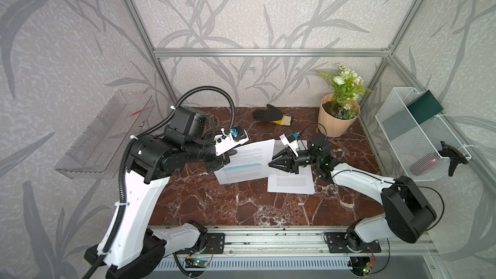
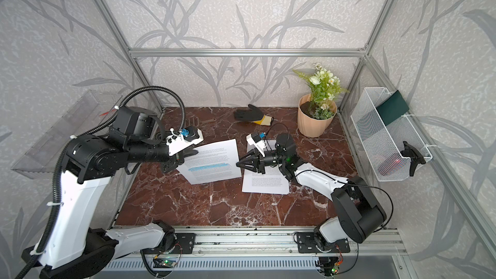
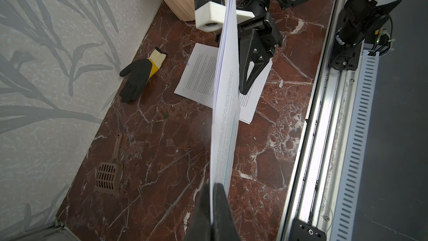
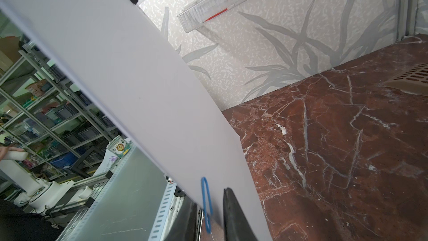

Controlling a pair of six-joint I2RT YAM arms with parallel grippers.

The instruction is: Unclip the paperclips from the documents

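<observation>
A held-up stack of printed sheets (image 1: 248, 155) with a blue highlighted line has its one edge in my left gripper, which is shut on it. At the opposite edge is my right gripper, its fingers partly open and narrowing. A blue paperclip (image 4: 204, 186) on that edge shows between the right fingers, with a gap left around it. Under the right gripper, a second document (image 1: 291, 181) lies flat on the table. A tiny bluish mark (image 3: 186, 63) shows near its edge, too small to identify.
A black and yellow glove (image 1: 272, 115) lies at the back. The potted plant (image 1: 339, 116) stands back right, and a slotted scoop (image 3: 109, 176) lies back left. A clear tray (image 1: 85, 168) and white mesh basket (image 1: 413, 134) hang on the side walls. The front table is bare.
</observation>
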